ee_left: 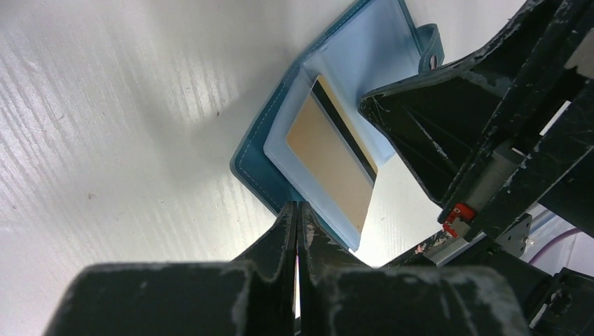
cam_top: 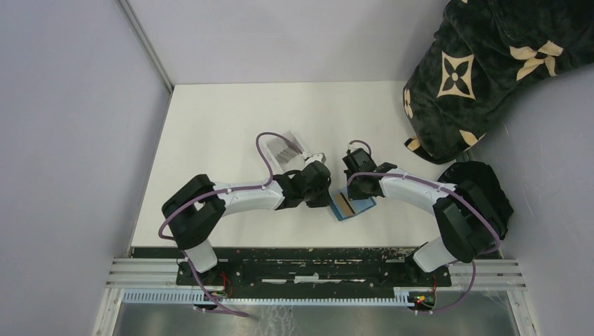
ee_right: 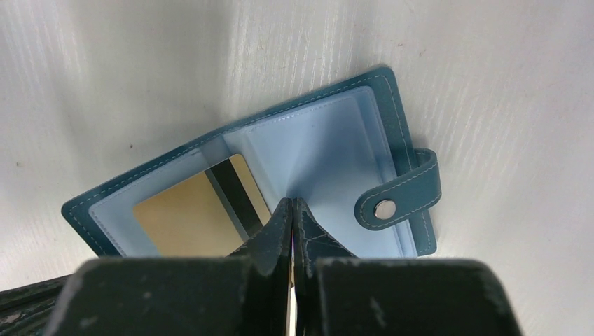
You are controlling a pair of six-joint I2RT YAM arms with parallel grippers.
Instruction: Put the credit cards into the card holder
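The blue card holder (cam_top: 361, 206) lies open on the table, with a dark teal cover and pale blue pockets. A gold card (ee_right: 192, 218) with a black stripe sits in one of its sides, partly exposed. My left gripper is shut, its fingertips over the holder's edge beside the card; whether they pinch that edge cannot be told. In the right wrist view, my right gripper is shut over the pale blue panel next to the card, nothing showing between its fingers. The strap (ee_right: 403, 190) with its metal snap lies on the holder's far side.
A white tray-like item (cam_top: 282, 148) with a grey middle lies behind my left arm, partly covered by it. A dark patterned cushion (cam_top: 462, 91) fills the back right corner. The table's left part is bare.
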